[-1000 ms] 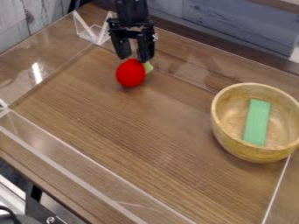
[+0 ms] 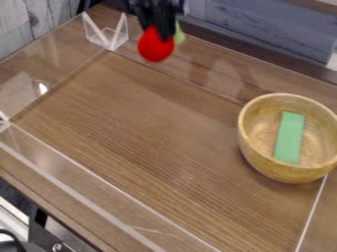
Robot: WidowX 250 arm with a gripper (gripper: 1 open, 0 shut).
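At the top centre of the camera view my dark gripper (image 2: 156, 30) is raised, partly out of frame and blurred, with a red round object (image 2: 157, 49) hanging from it. The gripper is shut on that red object. A small light green object (image 2: 178, 37) is just behind it, partly hidden.
A yellow bowl (image 2: 263, 148) holding a green block (image 2: 290, 136) sits at the right. The wooden table (image 2: 145, 157) is clear across the middle and front. Low walls run along the back and left.
My gripper has risen toward the top of the view, and the red object has moved up with it, off its spot on the table.
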